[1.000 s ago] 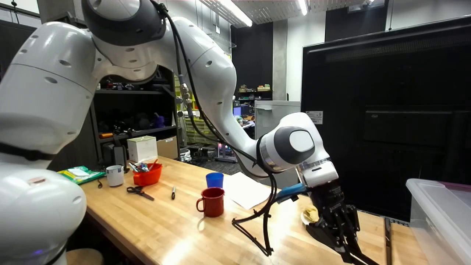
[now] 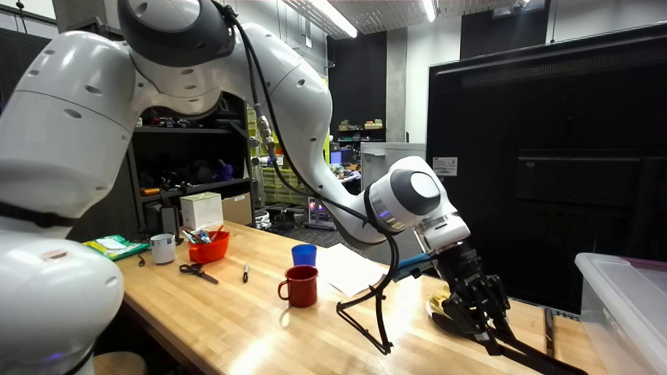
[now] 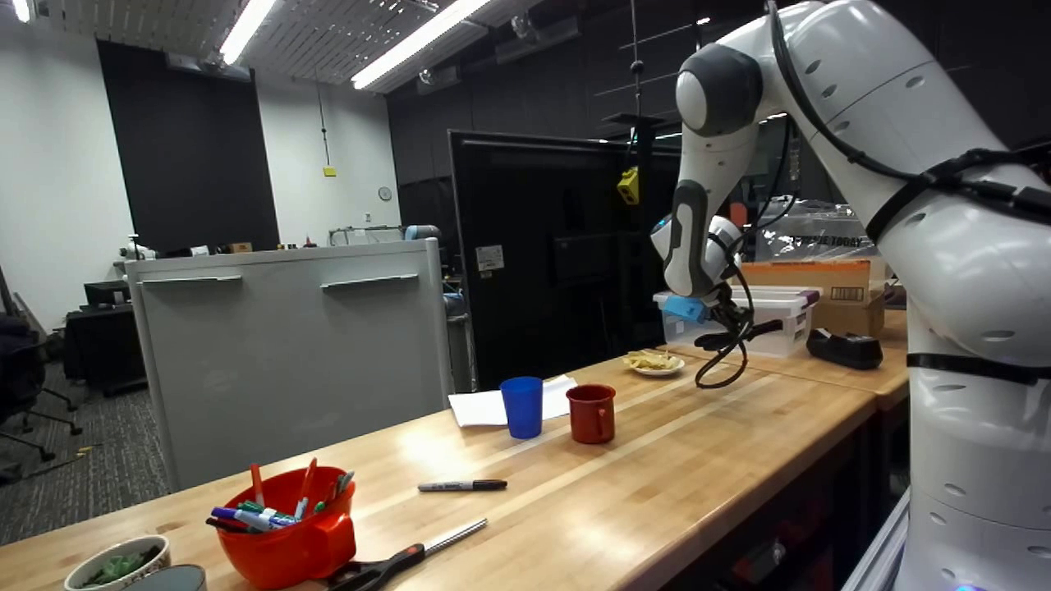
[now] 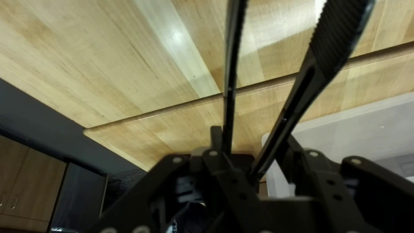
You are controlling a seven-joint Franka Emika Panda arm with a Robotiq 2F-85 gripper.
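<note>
What look like black tongs (image 4: 310,79) are caught between the fingers of my gripper, their two arms spread apart and one tip ridged. In exterior view 1 the gripper (image 2: 491,331) hangs at the table's far right, the tongs (image 2: 541,360) sticking out crosswise toward the lower right. Behind it, mostly covered, are yellowish chips (image 2: 442,302). Exterior view 2 shows the chips (image 3: 650,359) on a white plate (image 3: 674,370), with the gripper beyond and to the right. Nothing shows between the tongs' tips.
A red mug (image 2: 301,287) and a blue cup (image 2: 304,255) stand mid-table beside white paper (image 2: 345,270). A clear bin (image 2: 616,312) borders the right end. Scissors (image 2: 198,272), a marker (image 2: 245,272) and a red pen holder (image 2: 209,250) lie farther left.
The wrist has turned, swinging the tongs' long end out to the right and upward. The hand has shifted slightly left, and more of the plate is now hidden behind it.
</note>
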